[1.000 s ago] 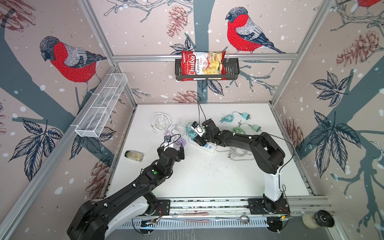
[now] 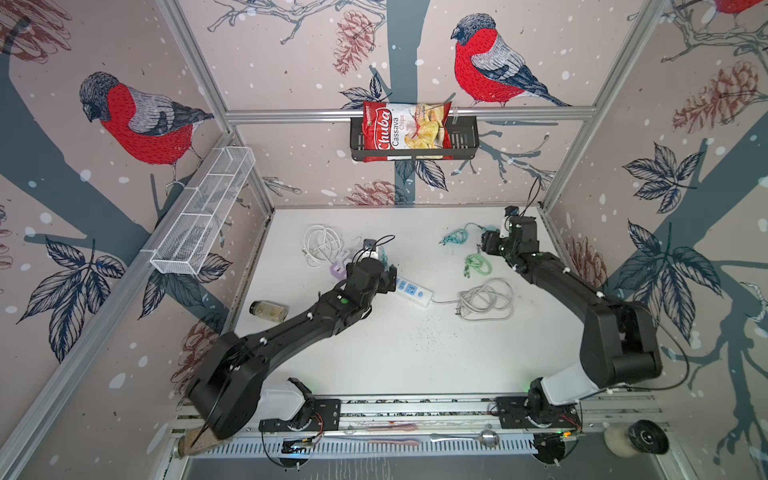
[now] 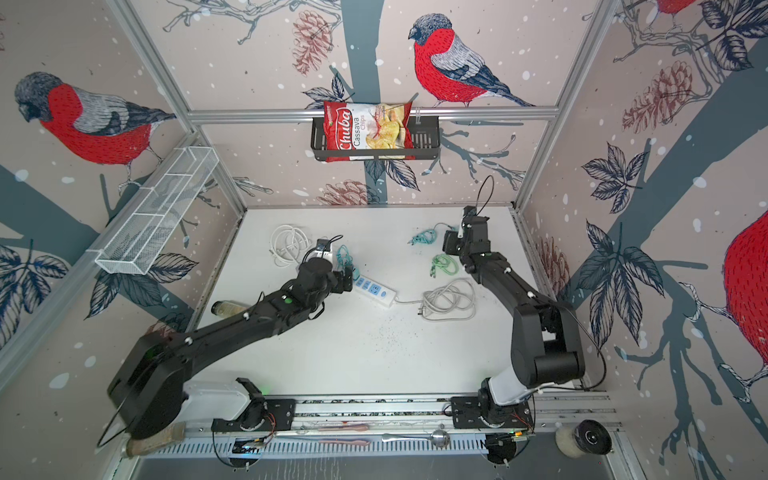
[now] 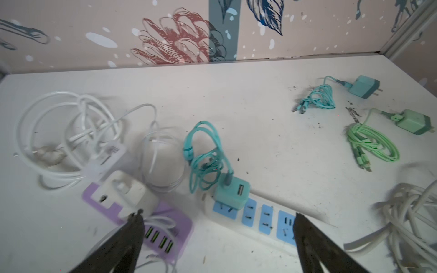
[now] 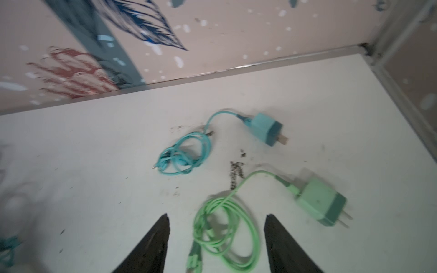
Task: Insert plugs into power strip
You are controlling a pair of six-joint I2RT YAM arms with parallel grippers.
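The white power strip [image 4: 273,220] with blue sockets lies mid-table. A teal plug [image 4: 233,191] sits at its left end, its cable looped behind. My left gripper is open above the strip's front side, nothing between its fingers. On the right of the table lie a blue-teal plug [image 5: 265,128] and a green plug [image 5: 320,201], prongs pointing right, each with a coiled cable. Over the green cable [image 5: 227,227] my right gripper stands open and empty, left of both plugs. From above, the right arm hides these two plugs.
A purple strip [image 4: 175,223] holding white plugs lies left of the white one, beside a white coiled cable [image 4: 68,132]. The white strip's grey cord [image 2: 486,300] is bundled to its right. A jar [image 2: 269,310] lies at far left. The front middle is clear.
My right gripper has moved from the power strip rightward to the plugs at the right. My left gripper has moved right and farther back, toward the white strip. The teal plug stays at the strip.
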